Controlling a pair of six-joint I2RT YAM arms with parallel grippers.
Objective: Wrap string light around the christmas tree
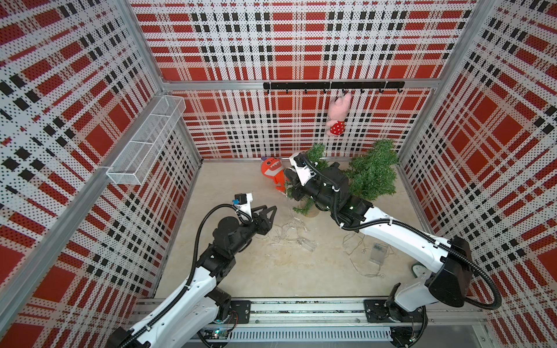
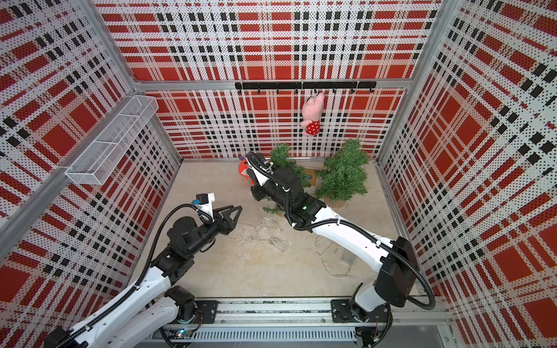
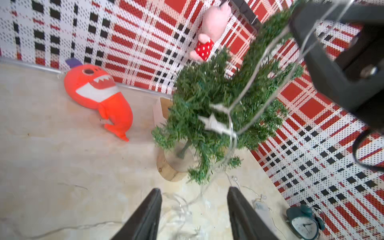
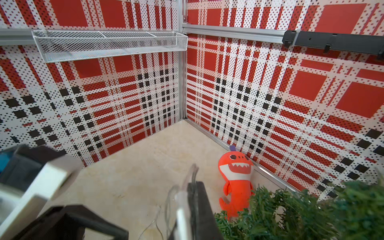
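The string light (image 3: 216,124), clear wire with white star ornaments, runs from my right gripper down past the small christmas tree (image 3: 204,88) onto the table. My right gripper is shut on that thin wire, beside the tree's top. My left gripper stands open in front of the tree, above loose wire on the table (image 1: 290,237); nothing shows held between its fingers. In both top views a larger bushy tree (image 1: 371,171) stands to the right, and the small tree is partly hidden by my right arm.
An orange shark plush (image 3: 98,92) lies at the back, left of the small tree. A pink plush (image 1: 338,110) hangs from the hook rail. A mesh basket (image 1: 145,145) is on the left wall; a clock (image 3: 304,224) and battery box (image 1: 378,254) lie right. The left table is clear.
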